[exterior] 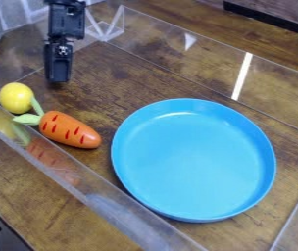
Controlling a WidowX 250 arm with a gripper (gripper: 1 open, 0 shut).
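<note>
The black gripper [58, 71] hangs at the upper left over the wooden surface, above and behind the toys; its fingers are small and dark, and nothing shows held in them. A yellow lemon [16, 96] and an orange toy carrot [68, 129] with green leaves lie at the left, by a clear plastic wall. A large light blue plate [192, 157] lies on the right.
Clear plastic walls [144, 212] edge the wooden work area [152, 69]. The wood behind the plate and toys is bare.
</note>
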